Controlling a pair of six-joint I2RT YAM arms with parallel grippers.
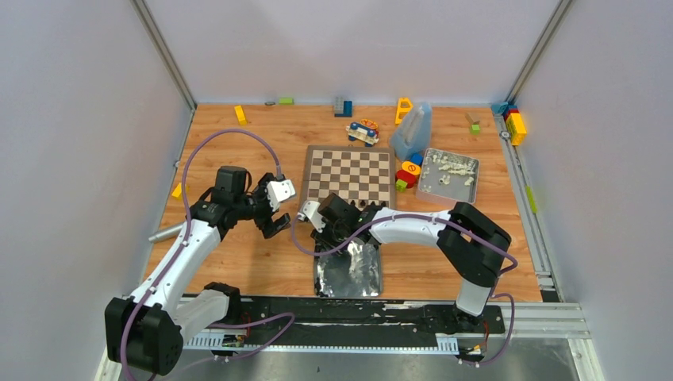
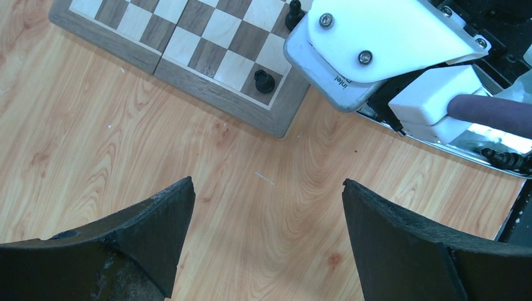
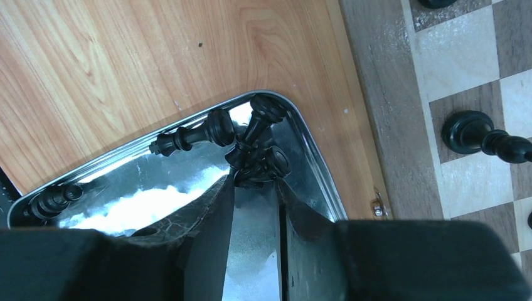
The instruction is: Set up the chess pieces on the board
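The chessboard (image 1: pixel 349 171) lies mid-table, with several black pieces along its near side; a black rook stands on its corner square. Below it sits a metal tray (image 1: pixel 348 278) holding several fallen black pieces (image 3: pixel 201 132). My right gripper is over the tray's corner, its fingers part open with a narrow gap, tips at a cluster of lying pieces; whether one is between them is unclear. My left gripper hangs open over bare wood left of the board, nothing between its fingers.
A box of white pieces (image 1: pixel 447 175) lies right of the board, beside coloured blocks (image 1: pixel 409 176) and a blue plastic bag (image 1: pixel 411 129). A toy car (image 1: pixel 362 135) is behind the board. Bare wood is free on the left.
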